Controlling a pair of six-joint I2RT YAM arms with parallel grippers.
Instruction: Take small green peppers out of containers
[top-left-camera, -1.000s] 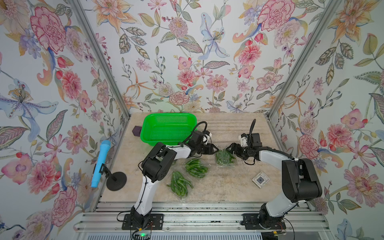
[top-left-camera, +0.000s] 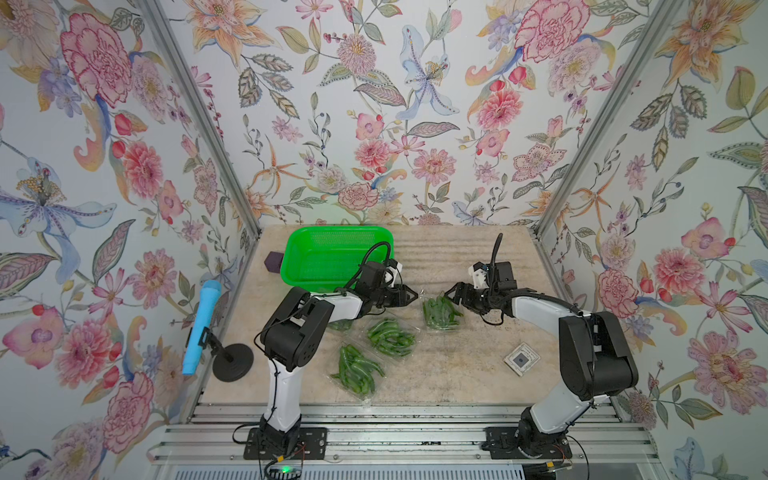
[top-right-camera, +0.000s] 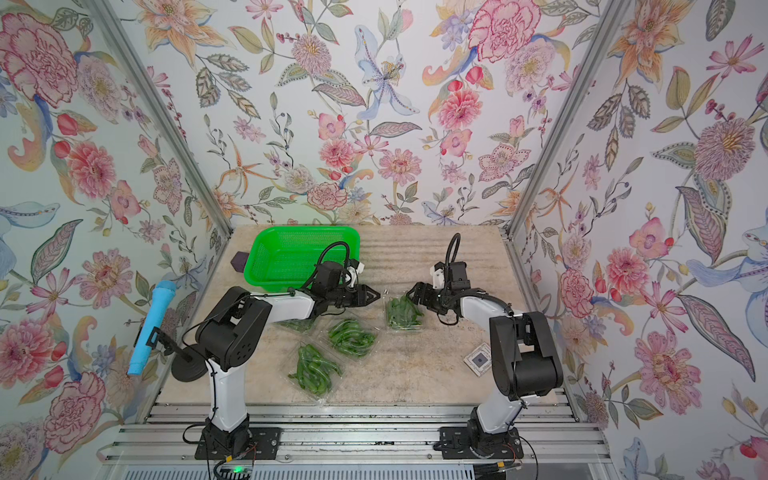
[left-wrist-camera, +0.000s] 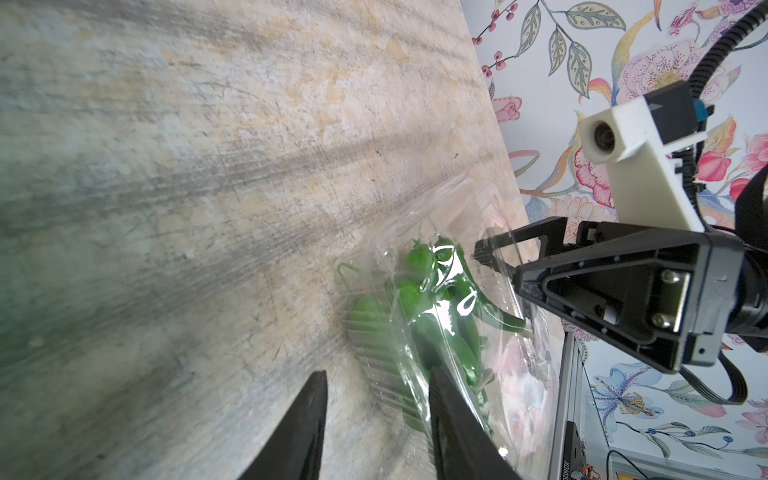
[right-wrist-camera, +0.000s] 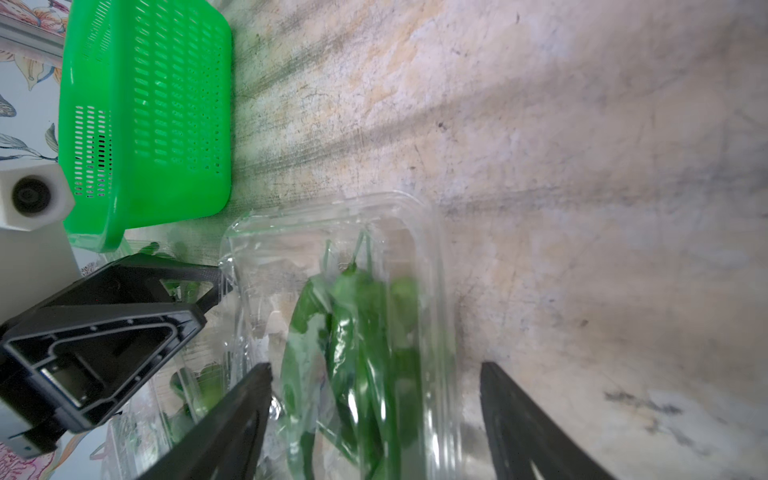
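A clear plastic container (top-left-camera: 441, 313) of small green peppers (right-wrist-camera: 360, 352) stands on the table between my two grippers. My left gripper is at its left side, fingers parted; one fingertip overlaps the container's clear wall in the left wrist view. Whether that finger touches the wall, I cannot tell. On the other side, my right gripper is wide open, its fingers spread over the container's right part with the side wall showing between them. Nothing is gripped by the right fingers.
Clear packs of green peppers lie at front left (top-left-camera: 357, 370), in the middle (top-left-camera: 391, 337), and partly under the left arm (top-left-camera: 340, 325). An empty green basket (top-left-camera: 337, 229) stands behind that arm. Table right of centre is mostly bare, apart from a square marker card (top-left-camera: 522, 359).
The pepper container and my left gripper have shifted left. My right gripper has moved a little left.
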